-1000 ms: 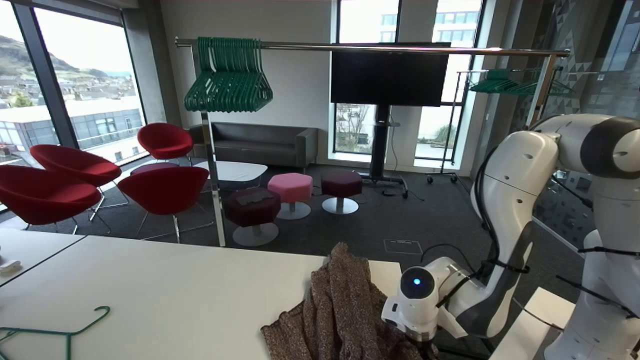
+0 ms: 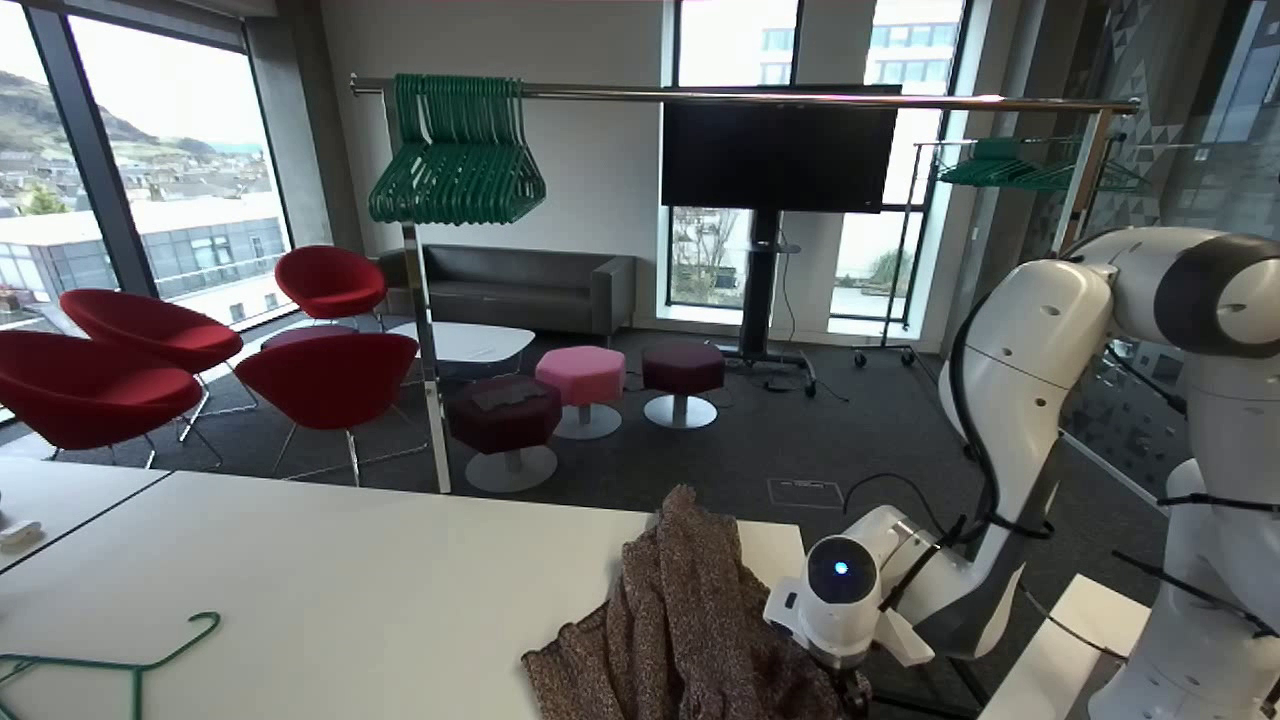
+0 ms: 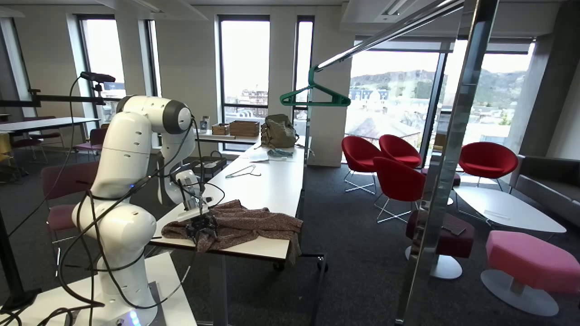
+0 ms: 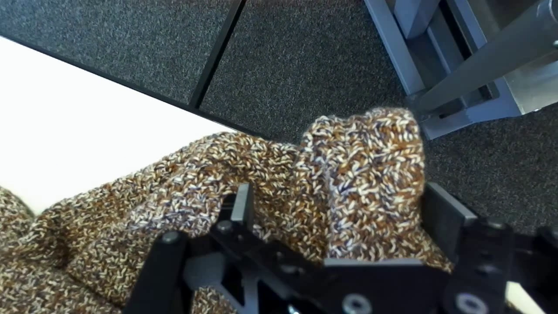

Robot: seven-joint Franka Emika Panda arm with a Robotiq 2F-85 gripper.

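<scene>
A brown speckled knitted garment (image 2: 690, 612) lies bunched on the white table, at its end near the robot's base. In exterior view 2 one end of this garment (image 3: 293, 245) hangs over the table edge. My gripper stands open over it, low at the table's near edge. A raised fold of the knit (image 4: 372, 183) lies between the two fingers, the right finger close beside it. Whether the pads touch the cloth is hard to tell. A green hanger (image 2: 132, 662) lies on the table, away from the garment.
A metal rail (image 2: 768, 94) above the table carries several green hangers (image 2: 462, 156). At the table's far end sit a backpack (image 3: 278, 131) and a wooden box (image 3: 244, 128). Bare white tabletop (image 2: 360, 576) stretches between garment and hanger.
The wrist of my arm has shifted and tilted slightly, its housing moving a little right and down in exterior view 1. The garment and the hanger look unmoved.
</scene>
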